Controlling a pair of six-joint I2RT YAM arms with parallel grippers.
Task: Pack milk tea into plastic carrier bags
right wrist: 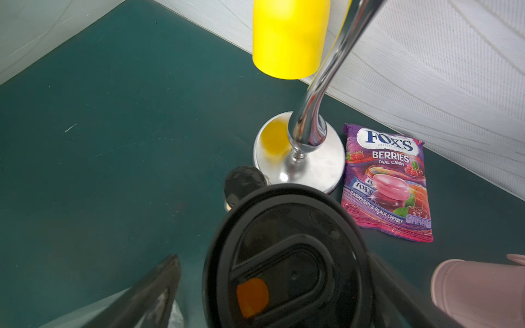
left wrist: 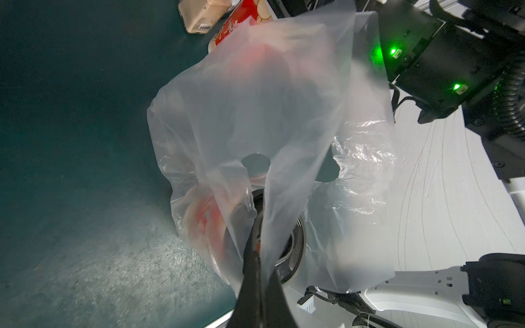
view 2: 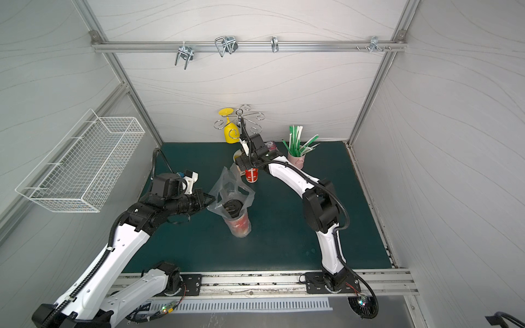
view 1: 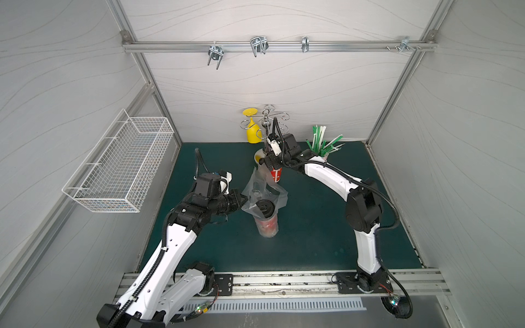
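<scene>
A clear plastic bag (view 1: 256, 187) stands mid-table, its mouth spread, around a black-lidded red cup (view 1: 267, 225). My left gripper is shut on the bag's edge, and the plastic runs down between its fingers. Behind the bag stands a second red cup (view 2: 251, 175); its black lid (right wrist: 289, 246) fills the lower middle of the right wrist view. My right gripper is open, with one blurred finger (right wrist: 158, 289) left of that lid and the other on its right. Whether the fingers touch the cup is hard to see.
Close behind the second cup are a dark-capped bottle (right wrist: 240, 183), a metal stand (right wrist: 298, 147) and a candy packet (right wrist: 388, 183). A yellow goblet hangs upside down on the metal stand, and a pink straw cup (view 2: 295, 160) stands at the back. The table's right and front are clear.
</scene>
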